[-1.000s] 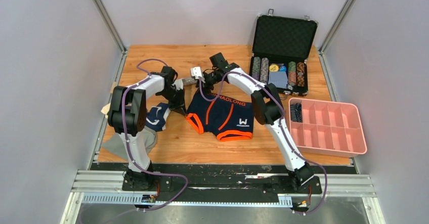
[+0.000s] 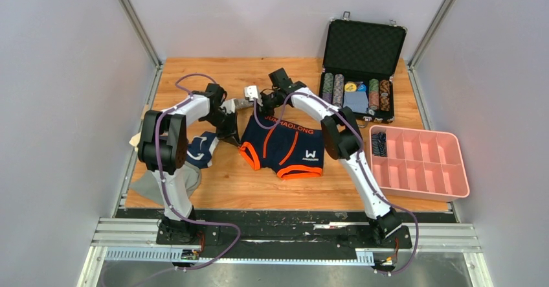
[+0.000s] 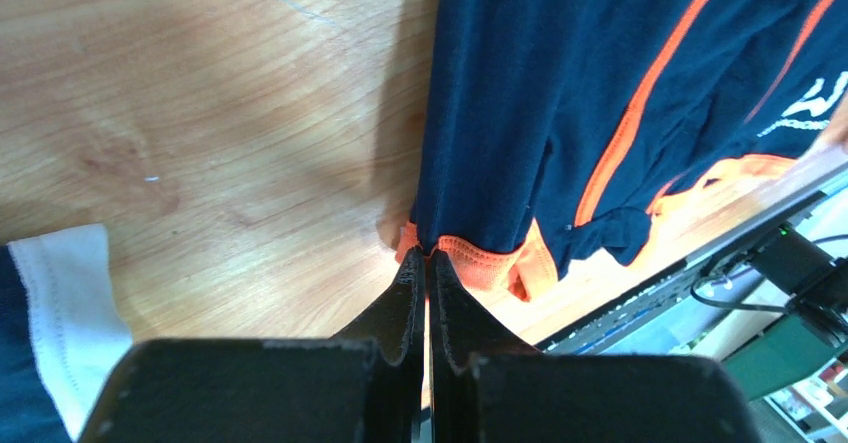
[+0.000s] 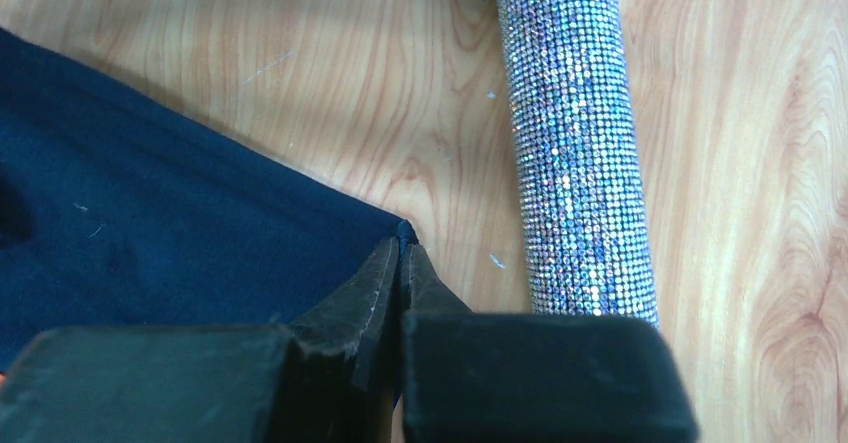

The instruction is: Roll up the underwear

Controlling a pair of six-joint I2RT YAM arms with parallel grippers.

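Navy underwear (image 2: 278,148) with orange trim lies flat in the middle of the wooden table. My left gripper is shut on its edge at the orange leg hem, at the lower left in the top view. My right gripper is shut on the upper corner of the navy fabric (image 4: 170,213), beside a glittery cylinder (image 4: 575,133).
A folded navy garment (image 2: 202,151) and grey cloth (image 2: 188,180) lie at left. An open chip case (image 2: 362,47) stands back right, a pink compartment tray (image 2: 421,160) at right. Some table is clear in front of the underwear.
Very little differs from the earlier top view: the underwear's left part and waistband have shifted very slightly, and both arms are almost where they were.
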